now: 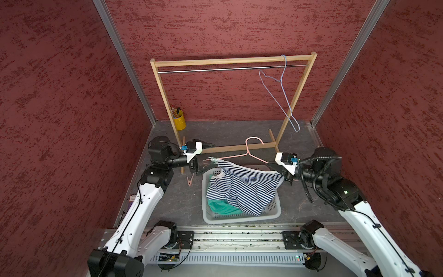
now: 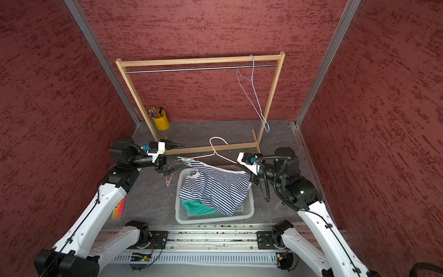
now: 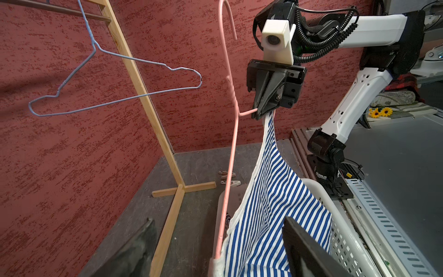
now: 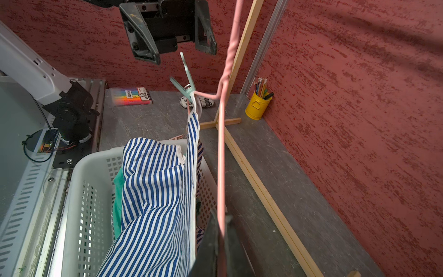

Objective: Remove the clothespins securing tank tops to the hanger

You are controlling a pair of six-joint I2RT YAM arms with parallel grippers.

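Observation:
A pink hanger (image 1: 248,152) is held above a grey basket (image 1: 279,210), with a navy-striped tank top (image 1: 244,189) hanging along it. A mint clothespin (image 4: 189,90) grips the cloth at the hanger's left end. My left gripper (image 1: 208,157) stands open just outside and above that clothespin, nothing seen between its fingers. My right gripper (image 1: 281,168) is shut at the hanger's right end, where the cloth's upper corner meets it. Whether a clothespin sits at that end is hidden.
A wooden rack (image 1: 230,60) behind holds a blue hanger (image 1: 281,83). A pink clothespin (image 1: 189,181) lies on the floor left of the basket. A yellow pencil cup (image 1: 179,121) stands back left. More green cloth (image 1: 221,206) is in the basket.

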